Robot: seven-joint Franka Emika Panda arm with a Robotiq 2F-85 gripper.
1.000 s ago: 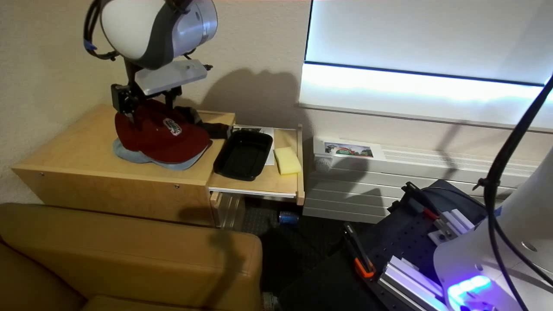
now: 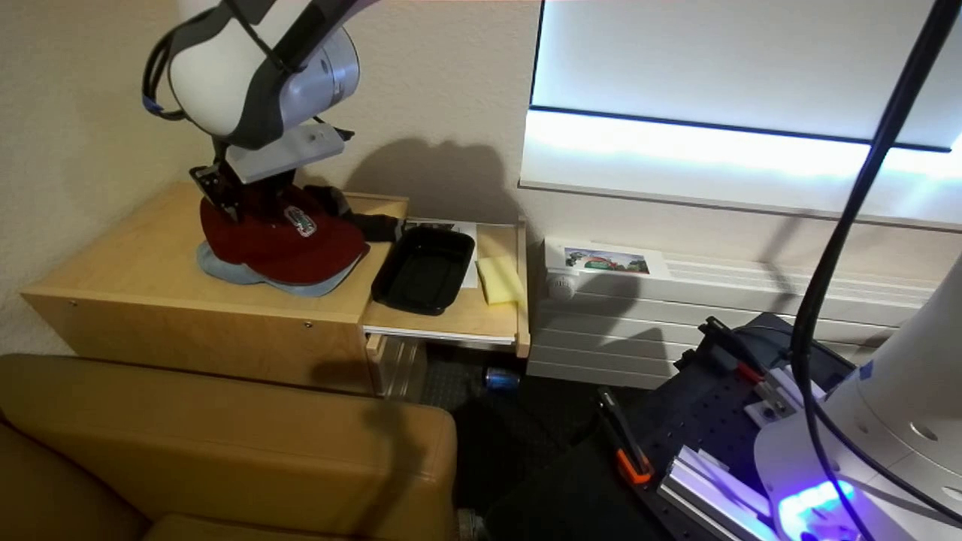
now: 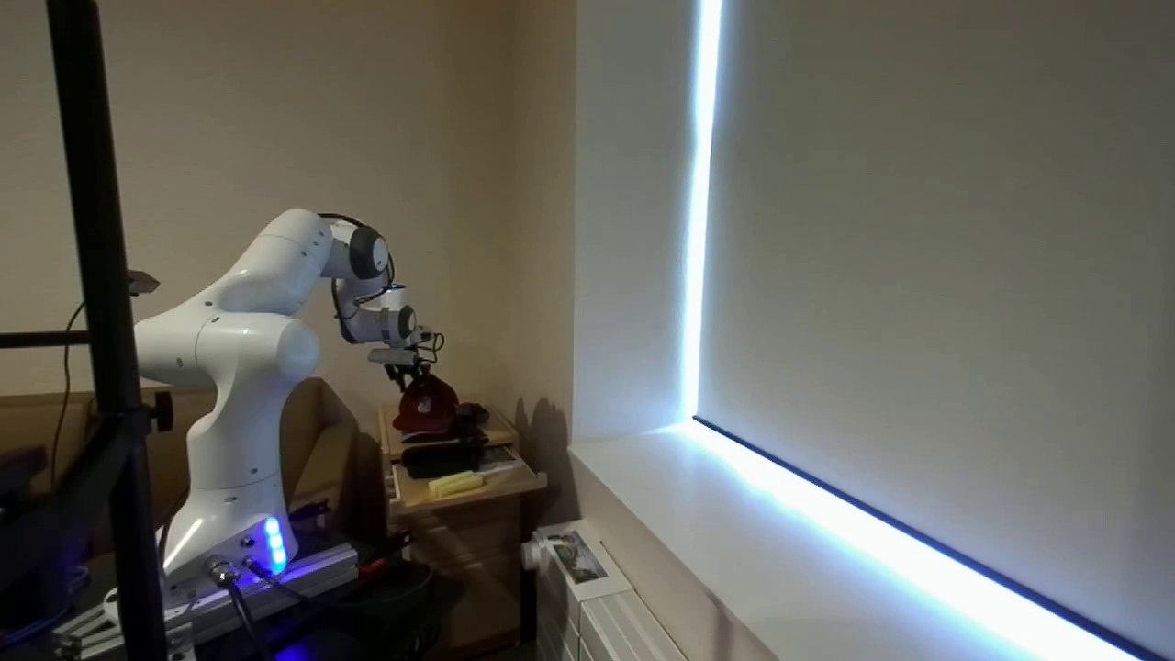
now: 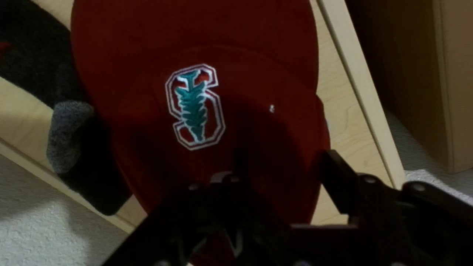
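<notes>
A dark red cap (image 2: 293, 236) with a white-edged S and green tree emblem (image 4: 193, 106) lies on the wooden cabinet top (image 2: 135, 261). Beneath its brim shows a light blue-grey cap (image 2: 230, 267). Right over the red cap's crown is my gripper (image 2: 258, 194), pointing down and partly open. One dark finger (image 4: 339, 181) stands by the crown's right edge in the wrist view; the other is dim against the red cloth. Cap cloth shows between them, but whether they touch it is unclear.
Dark cloth (image 2: 371, 225) lies beside the caps. A black tray (image 2: 424, 269) and a yellow sponge (image 2: 501, 279) sit on the lower pulled-out board. The wall is close behind, and a tan sofa (image 2: 225, 460) stands in front of the cabinet.
The arm and gripper have come down and slightly left, so the fingers are now lower against the red cap's crown. Caps, tray and sponge lie where they were.
</notes>
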